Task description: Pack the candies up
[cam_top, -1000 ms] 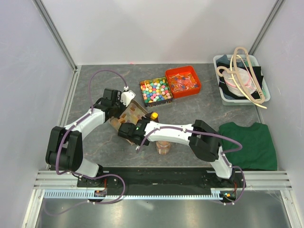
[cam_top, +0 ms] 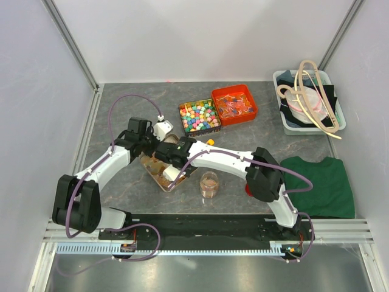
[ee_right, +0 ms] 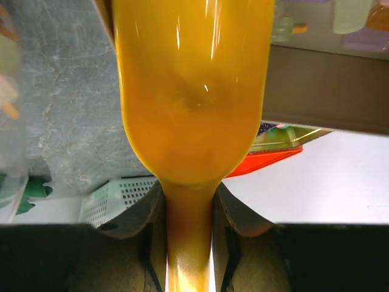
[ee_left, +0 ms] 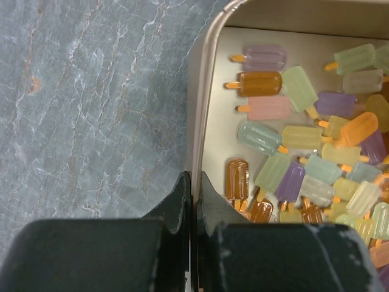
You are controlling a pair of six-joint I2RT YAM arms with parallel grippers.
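Observation:
A beige tray [ee_left: 364,15] holds many small popsicle-shaped candies [ee_left: 301,137] in several colors. My left gripper is shut on the tray's side wall, one finger on each side. In the right wrist view, a glossy orange-yellow scoop [ee_right: 194,85] fills the middle, its handle squeezed between the fingers of my right gripper. The tray's wall [ee_right: 328,91] passes beside the scoop, with a few candies behind it. At the left edge there stands a clear jar [ee_right: 15,140] with candies inside. From the top, my arms hide much of the tray [cam_top: 155,170].
Beyond the tray stand a black basket [cam_top: 199,117] of colorful candies and a red basket [cam_top: 235,104]. A white laundry basket [cam_top: 310,125] is at the far right, a green cloth [cam_top: 319,185] nearer. The clear jar [cam_top: 209,184] sits just right of the tray.
My right arm has turned and shifted slightly at the tray; the scoop's yellow part shows farther right, behind the arm. The left arm, with the tray, has moved a little left and down.

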